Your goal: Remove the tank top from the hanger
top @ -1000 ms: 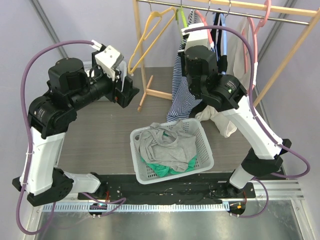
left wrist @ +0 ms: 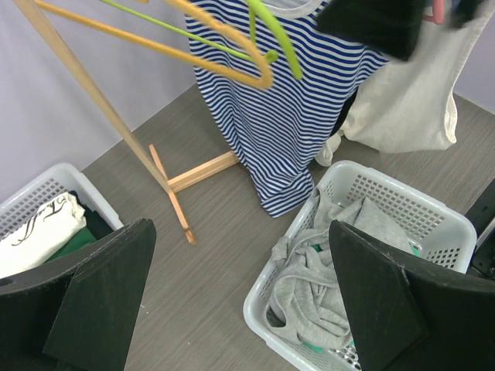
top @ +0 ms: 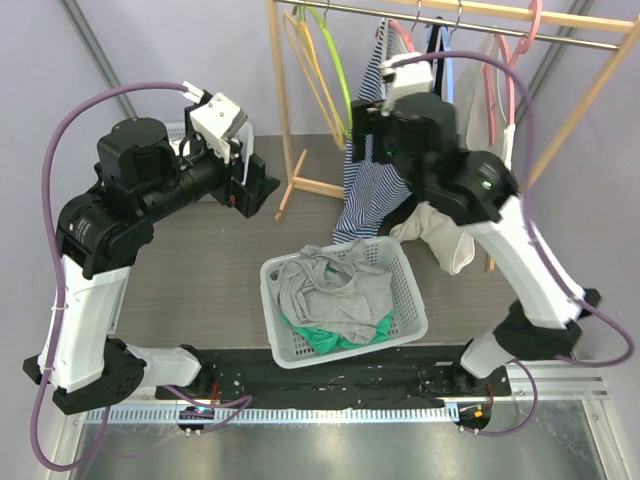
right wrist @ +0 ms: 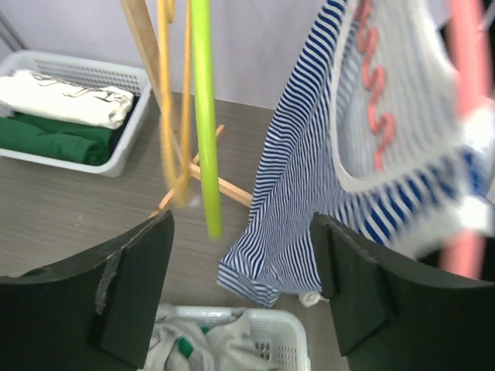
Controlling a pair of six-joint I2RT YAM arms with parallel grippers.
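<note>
A navy-and-white striped tank top [top: 365, 200] hangs from the rack, partly behind my right arm, with a pink hanger [right wrist: 468, 69] beside it at the right of the right wrist view. My right gripper is open in front of the striped fabric, nothing between its fingers. Yellow and green hangers [top: 330, 70] hang left of the top. My left gripper [top: 255, 185] is open over the floor left of the rack, holding nothing.
A basket [top: 415, 305] with grey and green clothes sits below. Another basket [left wrist: 93, 193] with white and green clothes is at the left. A cream garment [left wrist: 418, 116] hangs at the right. Bare floor lies between the baskets.
My right arm has shifted rightward, toward the front, and is blurred with motion. The yellow and green hangers have swung. The left arm is nearly still.
</note>
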